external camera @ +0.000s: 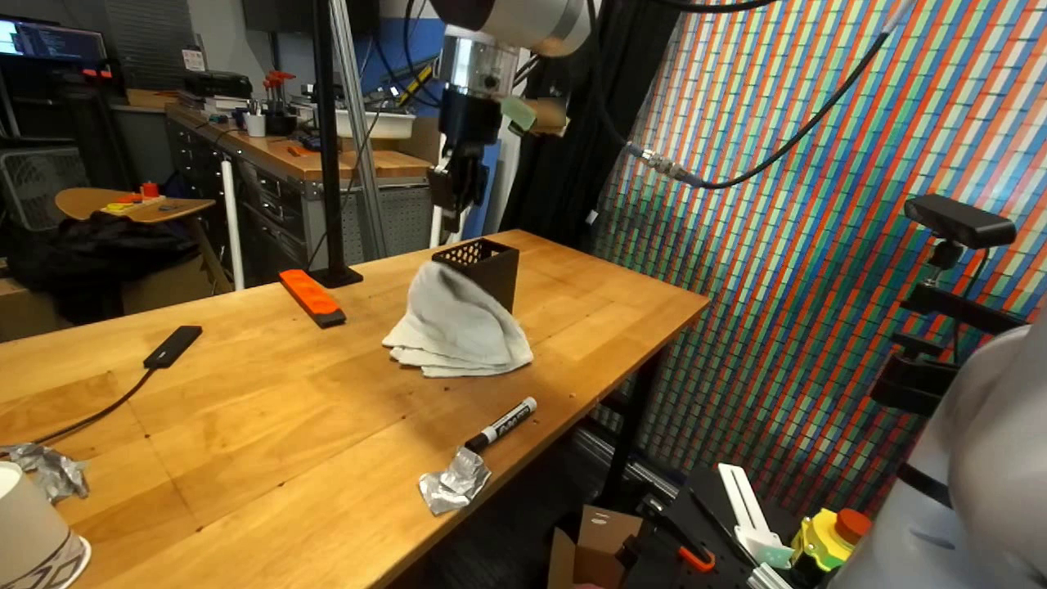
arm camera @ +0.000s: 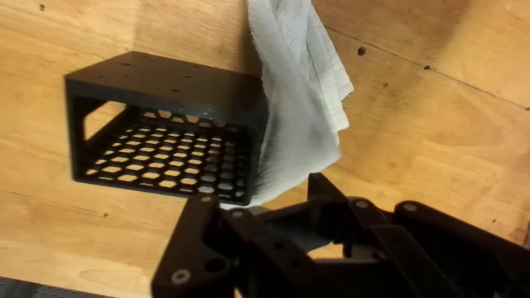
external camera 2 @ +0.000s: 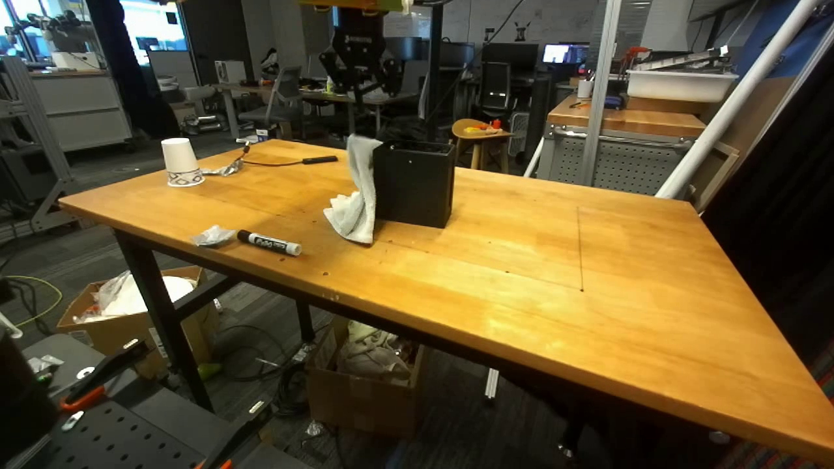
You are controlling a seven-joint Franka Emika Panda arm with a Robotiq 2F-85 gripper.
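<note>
A pale grey cloth (external camera: 456, 329) stands bunched against one outer side of the black box (external camera: 501, 275), its lower folds spread on the table. In exterior view 2, the upper part of the cloth (external camera 2: 361, 168) reaches the height of the box's rim (external camera 2: 414, 146). From above, the box (arm camera: 164, 89) shows an empty inside with a honeycomb wall, and the cloth (arm camera: 298, 109) lies outside it. My gripper (external camera 2: 359, 90) hangs above the box and cloth, apart from both. Its fingers are parted, and no cloth shows between the fingers.
A marker (external camera: 505, 422) and crumpled foil (external camera: 454, 481) lie near the table's edge. An orange and black object (external camera: 312, 298) rests by the dark post. At the far end stands a paper cup (external camera 2: 181, 163). The table's right side (external camera 2: 625, 312) is bare.
</note>
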